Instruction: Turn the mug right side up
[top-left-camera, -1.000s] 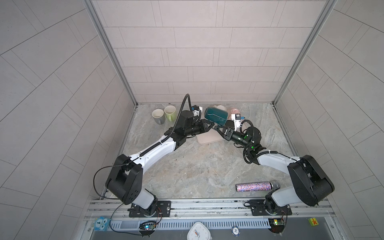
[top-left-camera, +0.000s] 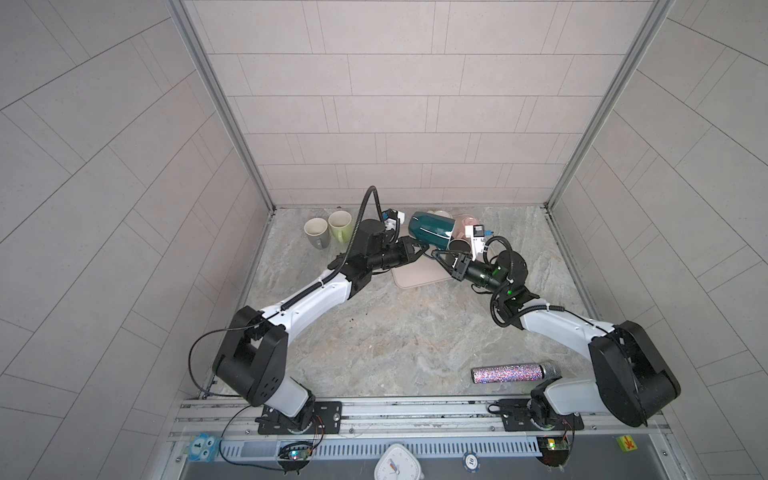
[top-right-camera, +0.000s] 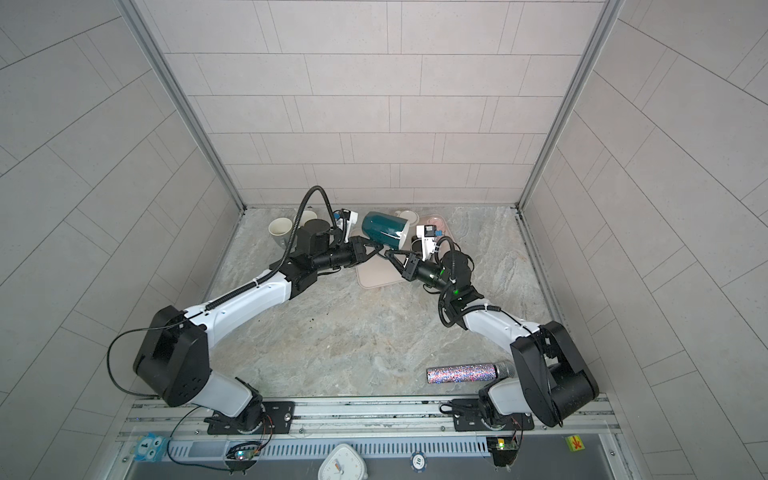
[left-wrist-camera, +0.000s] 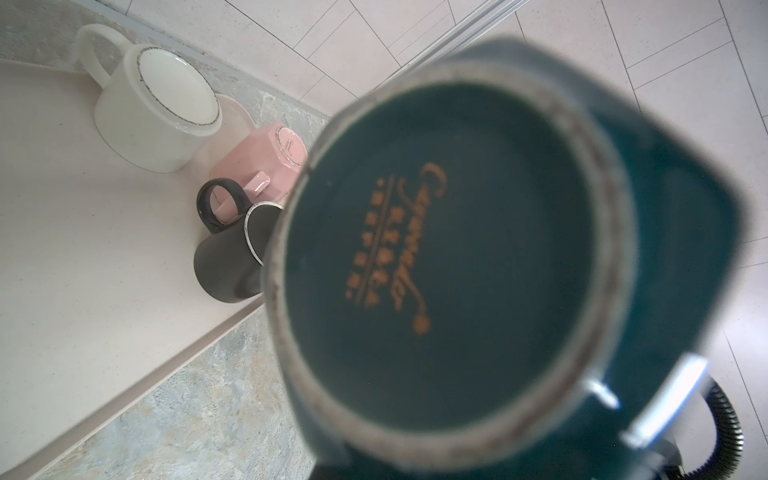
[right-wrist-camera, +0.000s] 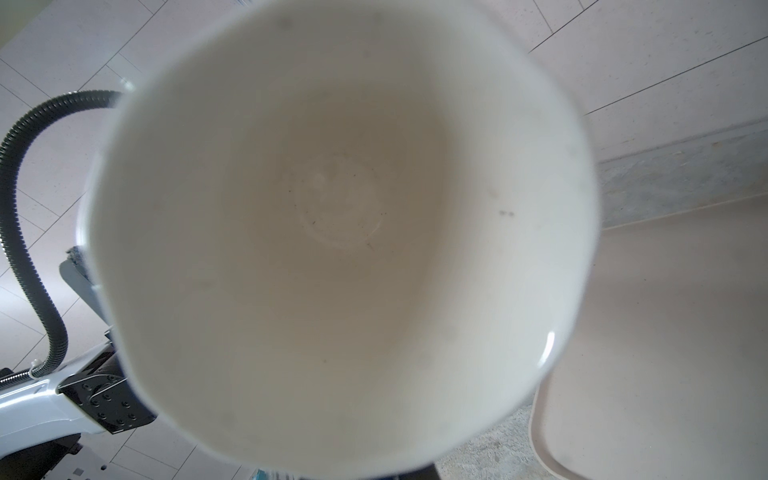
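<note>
A dark teal mug (top-left-camera: 432, 229) is held on its side above the tray, base toward my left arm and mouth toward my right. My left gripper (top-left-camera: 425, 249) is shut on it at its near side; the exact grip, and the handle, are hard to make out. The mug's base (left-wrist-camera: 448, 264) fills much of the left wrist view, and its cream inside (right-wrist-camera: 344, 240) fills the right wrist view. My right gripper (top-right-camera: 389, 255) stands close by at the mouth end, its fingers somewhat apart; neither wrist view shows fingertips clearly.
Under the mug lies a pale tray (top-left-camera: 416, 277). A white mug (left-wrist-camera: 156, 112), a pink mug (left-wrist-camera: 256, 164) and a black mug (left-wrist-camera: 232, 260) stand behind. Two cups, one grey (top-left-camera: 317, 233), one green (top-left-camera: 340, 226), are at back left. A glittery bottle (top-left-camera: 508, 373) lies front right.
The teal mug has turned, its bright edge line no longer showing across its side, and it lies more level. My right arm has shifted slightly right; the left arm is nearly still.
</note>
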